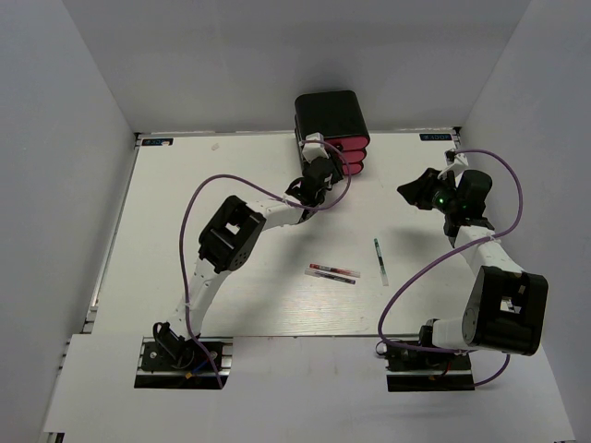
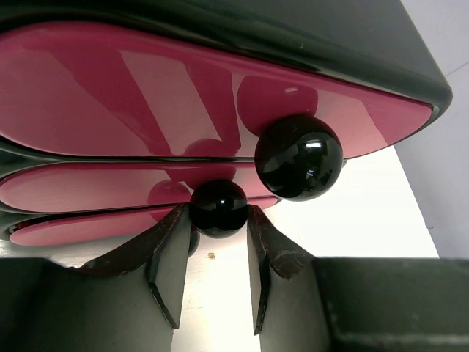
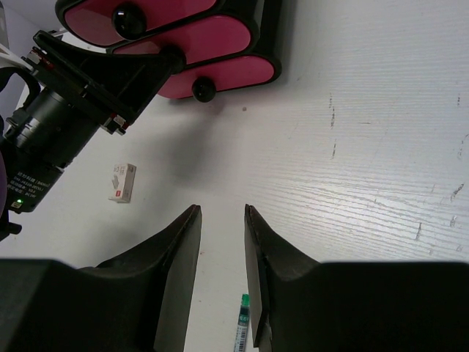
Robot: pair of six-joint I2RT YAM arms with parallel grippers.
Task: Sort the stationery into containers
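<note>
A black cabinet with three dark pink drawers stands at the back of the table; the drawer fronts look closed. My left gripper is shut on the round black knob of the middle drawer. Two pens lie side by side near the front, a red-and-black one and a darker one. Apart from them, to the right, is a green-tipped pen. A small white eraser rests below the cabinet. My right gripper hangs open over the table's right side, empty.
The left arm reaches diagonally across the table to the cabinet. At the right edge stands the right arm. Bare white tabletop spreads out on the left, and the centre right is also free.
</note>
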